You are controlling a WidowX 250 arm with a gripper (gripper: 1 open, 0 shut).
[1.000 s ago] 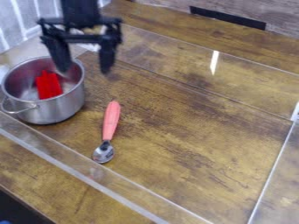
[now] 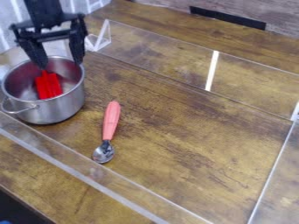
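My gripper (image 2: 51,54) is a black tool at the upper left, its two fingers spread open above a steel pot (image 2: 70,103). Inside the pot lies a red object (image 2: 48,85), below the fingers, with nothing visible held. A spoon with a pink handle (image 2: 111,120) and steel bowl lies on the wooden table (image 2: 198,122), right of and below the pot.
The middle and right of the table are clear. Pale edges of clear plastic run across the wood. A clear plastic piece stands behind the gripper at the top left.
My gripper has moved left, further over the pot. The pot, red object and spoon look unmoved.
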